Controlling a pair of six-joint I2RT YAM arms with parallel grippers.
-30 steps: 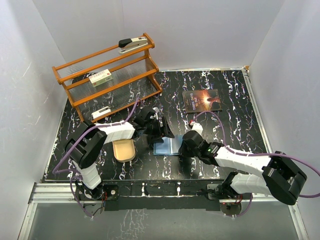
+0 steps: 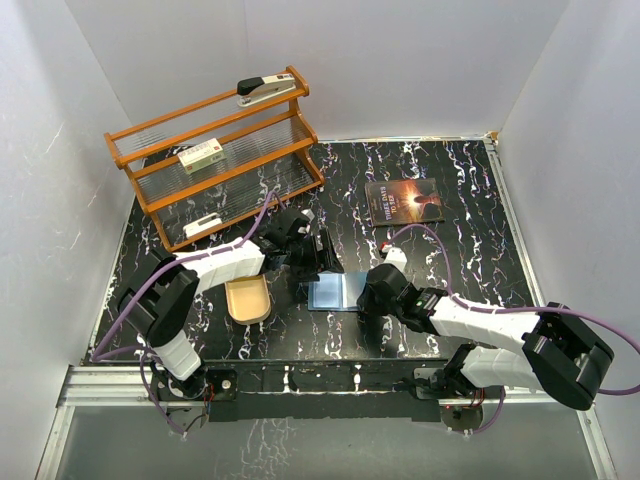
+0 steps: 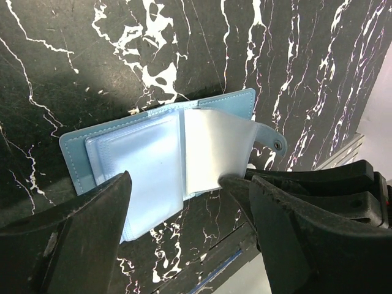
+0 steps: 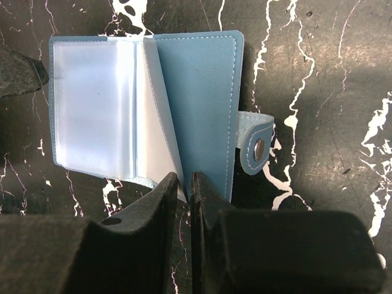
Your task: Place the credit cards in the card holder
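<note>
The pale blue card holder (image 2: 326, 290) lies open on the black marbled surface, its clear sleeves (image 3: 138, 171) facing up and a snap tab (image 4: 256, 141) at one side. My right gripper is shut on a white inner leaf (image 4: 153, 116) of the holder, holding it partly lifted. My left gripper (image 2: 322, 253) hangs over the holder, open, with nothing between its fingers in the left wrist view. I cannot make out any loose credit cards.
A wooden shelf (image 2: 215, 185) with a stapler (image 2: 264, 86) and boxes stands at back left. A beige tray (image 2: 247, 305) sits left of the holder. A book (image 2: 403, 200) lies at back right; the surface between is clear.
My left arm has shifted slightly in the top view, uncovering a little more of the holder. The right arm and the holder look unchanged.
</note>
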